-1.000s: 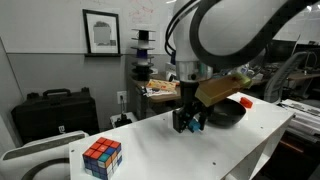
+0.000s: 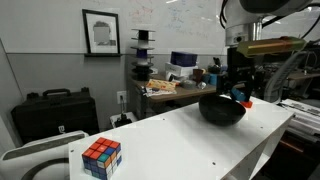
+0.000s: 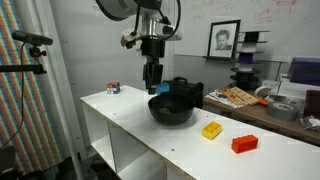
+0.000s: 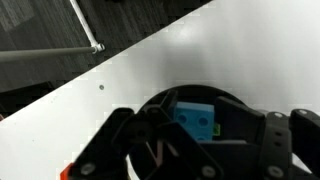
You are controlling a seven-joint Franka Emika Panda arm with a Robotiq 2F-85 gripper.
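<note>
A blue block (image 4: pixel 196 118) is held in my gripper, whose dark fingers are shut on it in the wrist view. The black bowl (image 2: pixel 222 112) rests on the white table, and the block hangs over it in the wrist view. In exterior view 2, the gripper (image 3: pixel 154 87) with the blue block (image 3: pixel 161 88) is above the near left rim of the bowl (image 3: pixel 174 112). Beside the held block, a small green thing (image 4: pixel 217 130) shows against the dark bowl.
A yellow block (image 3: pixel 211 130) and a red block (image 3: pixel 244 144) lie on the table beside the bowl. The Rubik's cube (image 2: pixel 102 158) stands at the other end, with clear white table (image 2: pixel 165 142) between. Shelves and boxes stand behind.
My arm has carried the blue block across the table, rightward in exterior view 1, from open table to the bowl. Bowl and Rubik's cube have stayed put.
</note>
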